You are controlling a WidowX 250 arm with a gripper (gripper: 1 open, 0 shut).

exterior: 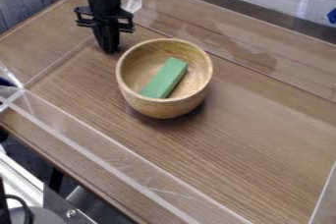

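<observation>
A black robot arm reaches down from the top left, its gripper [109,43] low over the wooden table, left of and slightly behind a round wooden bowl [188,94]. The fingers look shut, with nothing visible between them, though they are small and dark here. Inside the bowl lies a green rectangular block [165,77].
The wooden table [250,149] is bare to the right and in front of the bowl. Its left edge has dark clutter beside it at the lower left. A pale, see-through strip stands by the arm at the top.
</observation>
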